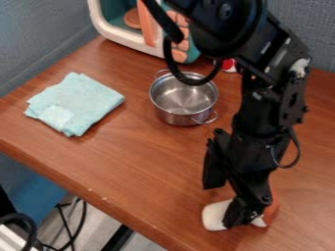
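The black arm reaches down at the right of the camera view, and its gripper (241, 208) is low over a white and orange object (215, 218) near the table's front right. The arm hides much of that object, and whether the fingers are closed on it is unclear.
A steel pot (179, 101) stands at the back middle. A folded light blue cloth (74, 101) lies at the left. A toy appliance (116, 23) is at the back, with a red can partly hidden behind the arm. The table's (118, 172) left front is clear.
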